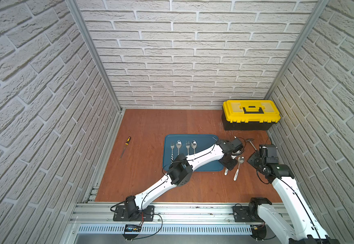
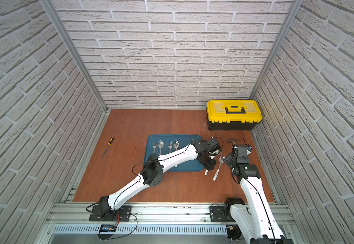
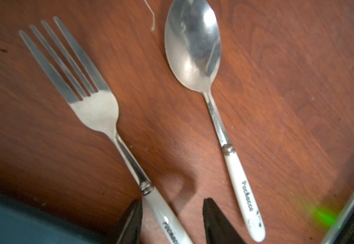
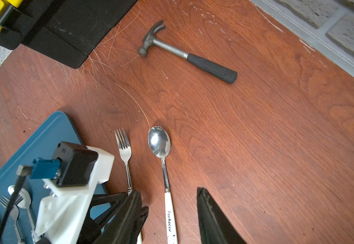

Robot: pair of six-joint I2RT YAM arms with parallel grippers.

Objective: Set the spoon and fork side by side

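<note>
Two utensils lie on the wood just right of the tray, a fork [image 3: 99, 109] and a spoon [image 3: 193, 48], both with white handles. They point roughly the same way, the fork tilted more, with a gap of bare wood between them. Over the fork's handle, my left gripper has its fingers parted, one on each side of that handle and not visibly touching it. In the top left view the left gripper [image 1: 231, 159] hides most of the fork. My right gripper hangs open above the table, the spoon's handle showing below between its fingers.
The blue tray [image 1: 205, 167] holds several more forks and spoons under the left arm. A hammer [image 4: 185, 53] lies beyond the spoon, and the yellow-lidded toolbox [image 1: 251, 111] stands at the back right. A screwdriver [image 1: 125, 146] rests far left.
</note>
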